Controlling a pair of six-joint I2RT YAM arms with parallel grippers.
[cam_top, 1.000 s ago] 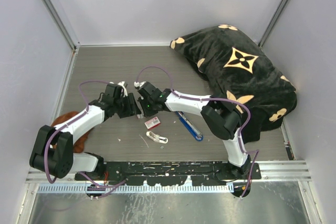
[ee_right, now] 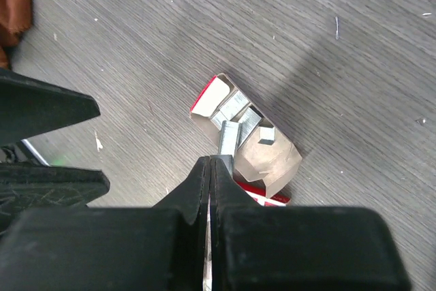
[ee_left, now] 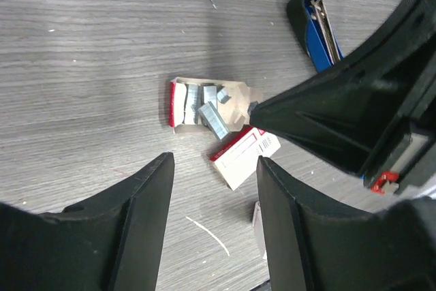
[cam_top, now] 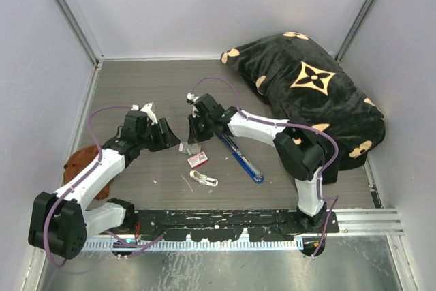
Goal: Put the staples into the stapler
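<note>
A small open cardboard box point(ee_right: 278, 163) holds several grey staple strips. One staple strip point(ee_right: 229, 140) leans out across the box's near side, tilted, in both wrist views. My right gripper is shut with nothing between its fingers; in the right wrist view its tips overlap the strip's lower end, which lies outside them. In the left wrist view, a right finger point(ee_left: 313, 117) reaches in from the right, just short of the box. My left gripper stands open and empty on the left side of the box. The blue stapler point(cam_top: 246, 163) lies open to the right.
A red-and-white box point(cam_top: 197, 160) lies just in front of the open one, with a small white stapler point(cam_top: 204, 178) nearer still. At the right is a dark cushion point(cam_top: 334, 100), at the left a brown cloth point(cam_top: 80, 165). The back-left table is clear.
My right gripper reached for the tilted staple strip, but its fingers closed without catching it. The right fingers have moved rightward from where they were a second ago. The strip still leans on the box. The left gripper has shifted slightly left.
</note>
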